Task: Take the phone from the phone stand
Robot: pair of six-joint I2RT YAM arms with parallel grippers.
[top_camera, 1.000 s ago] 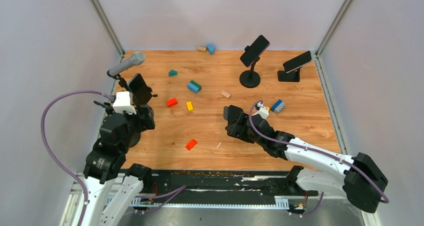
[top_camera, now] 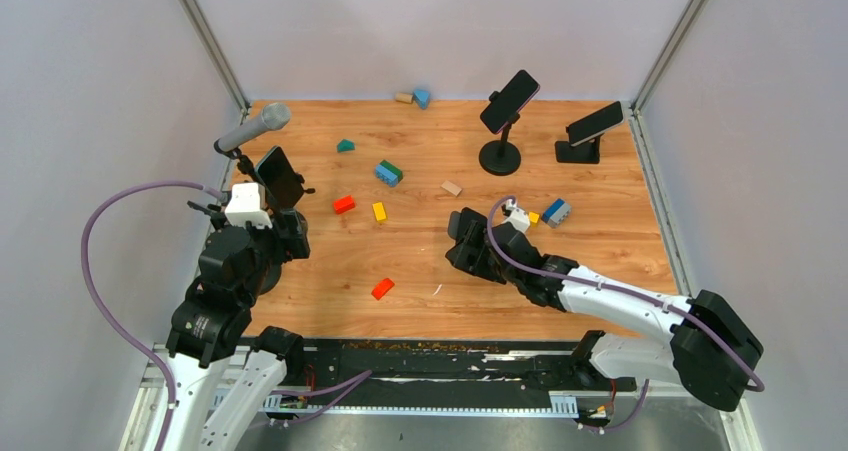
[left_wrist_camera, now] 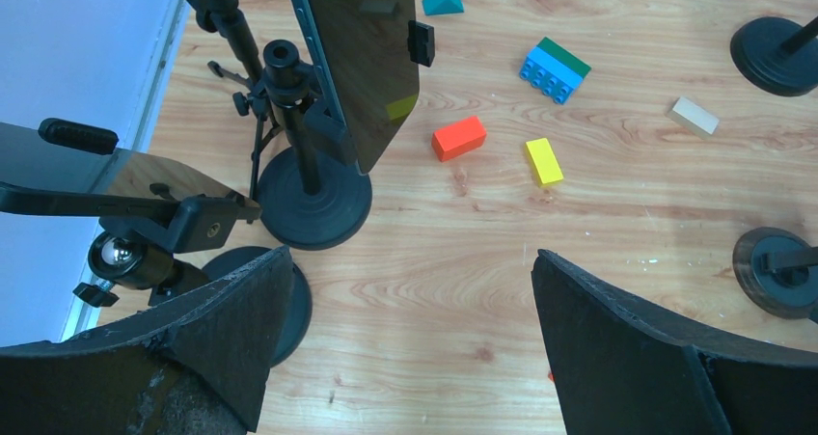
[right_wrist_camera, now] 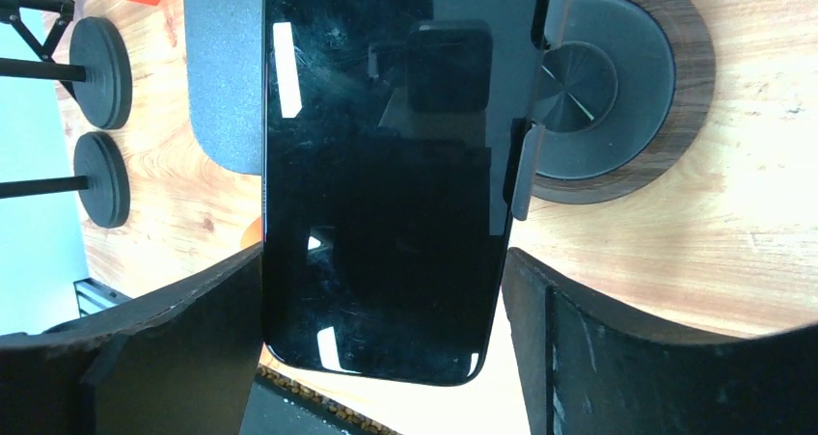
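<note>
A black phone fills the middle of the right wrist view, its screen up, still alongside the side clips of its stand, whose round base shows behind. My right gripper is shut on the phone's lower sides; from above it sits over the table's centre right, largely hiding that stand. My left gripper is open with nothing between its fingers, over the left side among stands, one holding a dark panel-like phone.
Two phones on stands stand at the back right. A microphone is at the left. Coloured blocks are scattered over the middle. The front middle is mostly clear.
The right arm's elbow has shifted slightly left and up in the top view, and its gripper has moved a little. The left arm is unchanged.
</note>
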